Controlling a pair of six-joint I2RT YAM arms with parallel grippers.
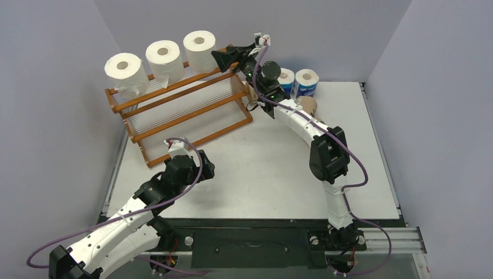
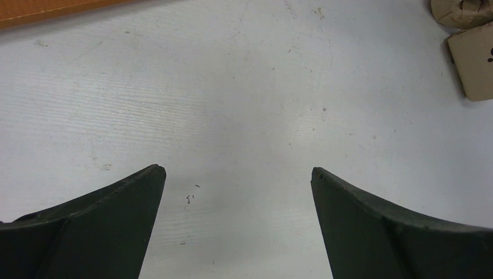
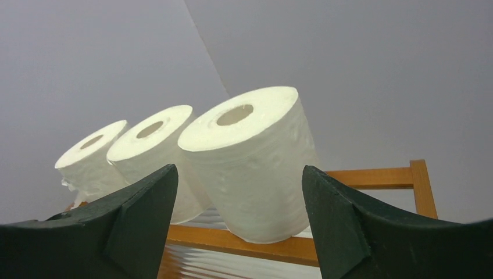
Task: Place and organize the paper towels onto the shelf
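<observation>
Three white paper rolls stand in a row on the top tier of the wooden shelf: a left roll, a middle roll and a right roll. Seen from the right wrist, the nearest roll leans a little and shows beyond the parted fingers of my right gripper; I see no grip on it. In the top view that gripper is right beside the right roll. Over bare tabletop, my left gripper is open and empty.
Blue-and-white wrapped rolls stand at the back, right of the shelf, partly behind the right arm. A brown paper item lies in front of them. The table's middle and right front are clear.
</observation>
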